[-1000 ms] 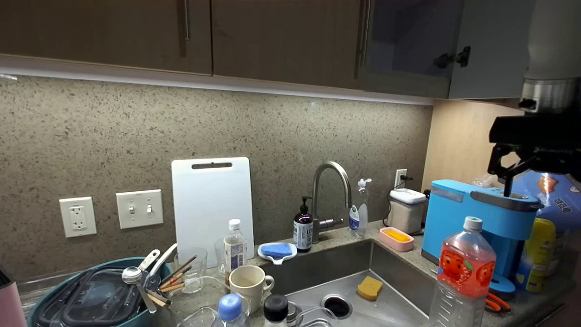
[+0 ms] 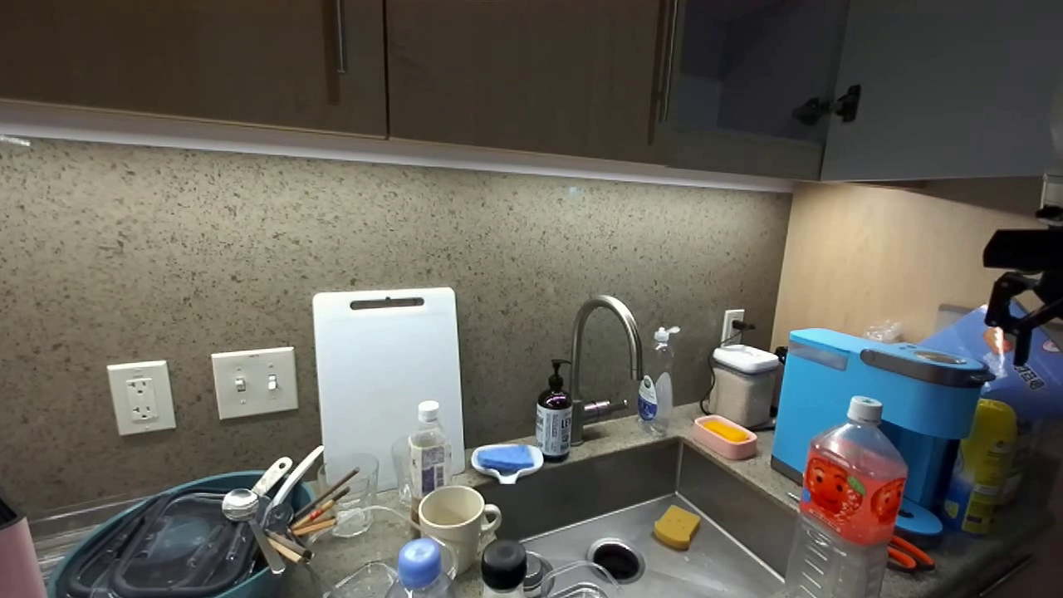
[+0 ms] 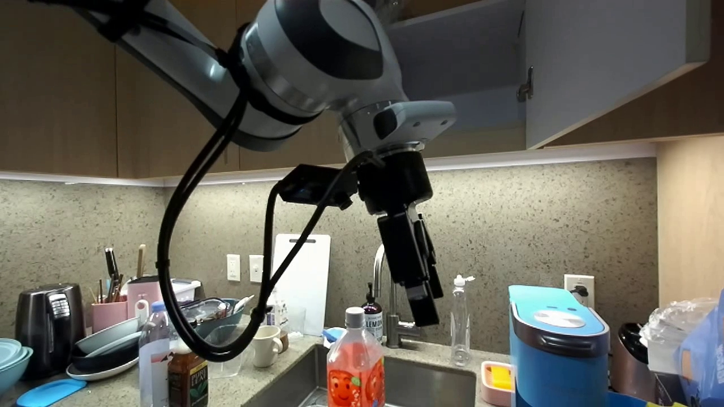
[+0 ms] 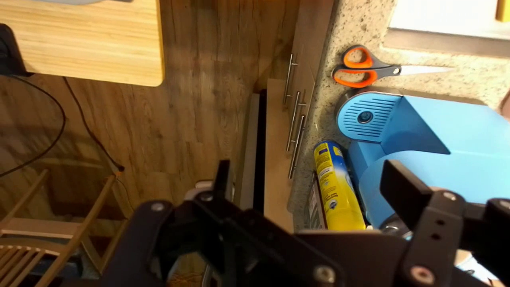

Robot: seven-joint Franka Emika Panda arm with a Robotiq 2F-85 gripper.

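My gripper is open, its two fingers wide apart with nothing between them. In the wrist view it hangs above the counter's edge, over a yellow canister and the blue coffee machine. Exterior view 1 shows only part of the gripper at the right edge, higher than the coffee machine. The second exterior view has the gripper pointing down in the air, its fingers overlapping from that side. Scissors with orange handles lie on the counter beside the machine.
An upper cabinet door stands open near the arm. A tall bottle with a red label rises by the sink, where a yellow sponge lies. Mug, bottles and dishes crowd the left counter. Floor with a chair, a table and cables on it shows beyond the counter.
In exterior view 1 my gripper has moved right, partly out of the picture. It no longer overlaps the top of the coffee machine there. The objects on the counter have not moved.
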